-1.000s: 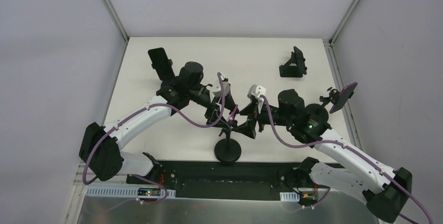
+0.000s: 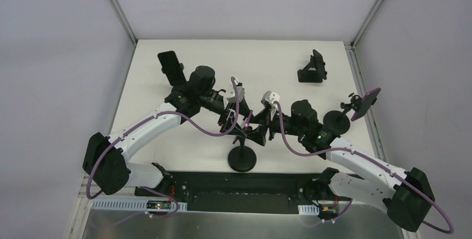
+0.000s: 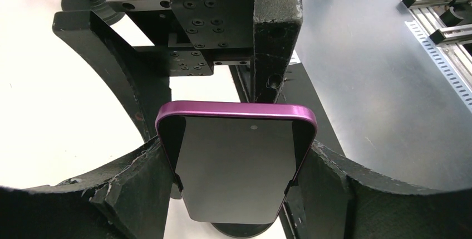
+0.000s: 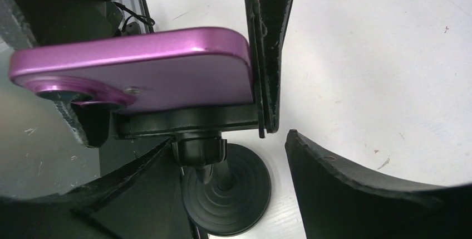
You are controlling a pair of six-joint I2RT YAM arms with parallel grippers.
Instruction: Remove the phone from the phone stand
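Observation:
The purple phone (image 2: 249, 117) (image 3: 236, 169) (image 4: 133, 80) sits in the holder of the centre stand (image 2: 241, 159) (image 4: 225, 191). In the left wrist view my left gripper has its fingers at both sides of the phone; whether they grip it is unclear. Its fingers also frame the phone in the right wrist view. My right gripper is open just beside the stand's neck, below the phone, with the joint between and behind its fingertips.
Another stand with a phone (image 2: 171, 66) is at back left, a black stand (image 2: 313, 69) at back right, and a stand with a purple phone (image 2: 365, 104) at right. The table (image 2: 239, 61) is clear at the back middle.
My right gripper moved left, closer to the centre stand. The left arm and the phone have hardly moved.

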